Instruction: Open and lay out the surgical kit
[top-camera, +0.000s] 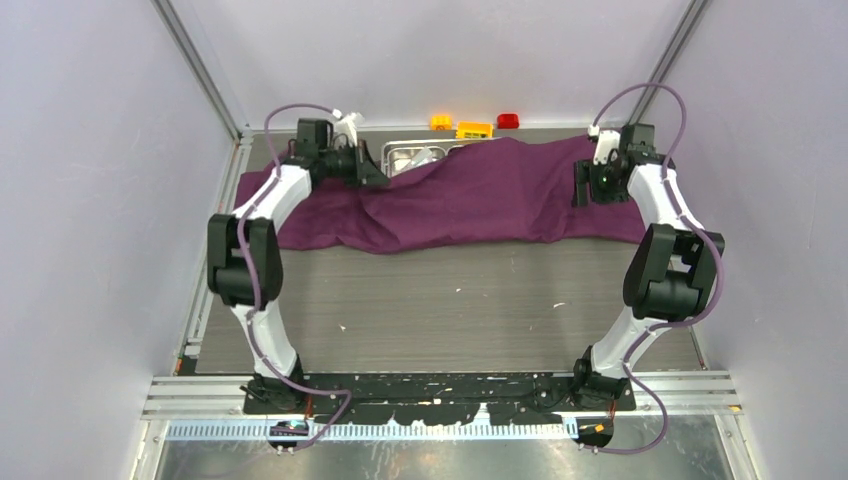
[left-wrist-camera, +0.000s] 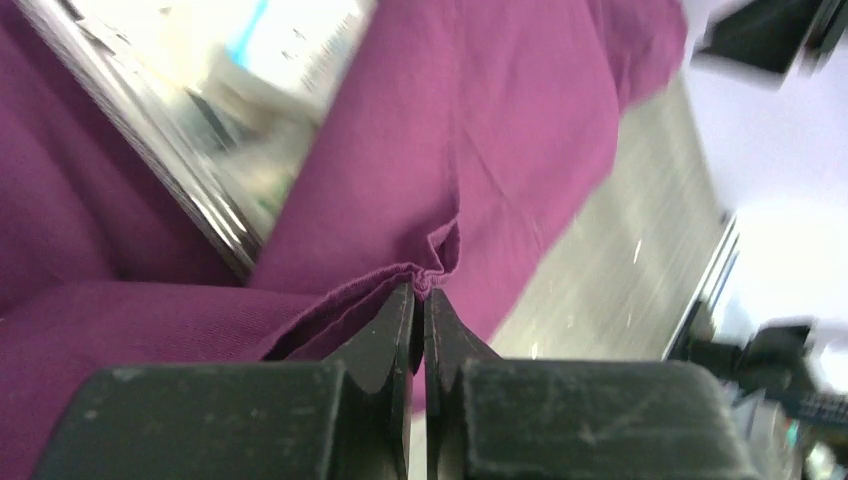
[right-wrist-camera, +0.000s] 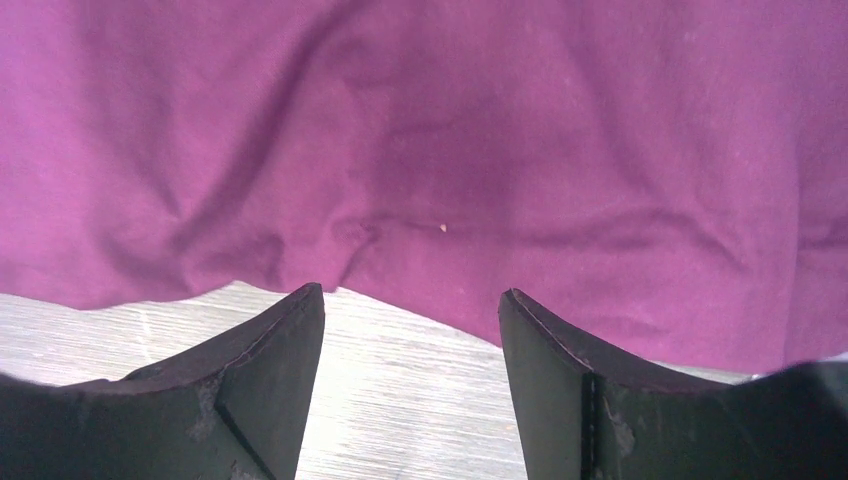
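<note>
A purple cloth (top-camera: 460, 205) spreads across the back half of the table. My left gripper is shut on a raised fold of this cloth's edge, pulled forward at the left. Behind the lifted edge a shiny metal tray (top-camera: 395, 155) lies partly uncovered, its right part still under cloth. In the left wrist view the tray's rim (left-wrist-camera: 150, 130) and a blurred white packet with a blue stripe (left-wrist-camera: 290, 55) inside it show. Above the cloth's front edge at the right, my right gripper stands open, nothing between its fingers.
Two yellow toy blocks (top-camera: 474, 130) and a red block (top-camera: 508, 121) sit along the back wall. Bare table (top-camera: 430, 300) stretches in front of the cloth. Side walls close in the left and right.
</note>
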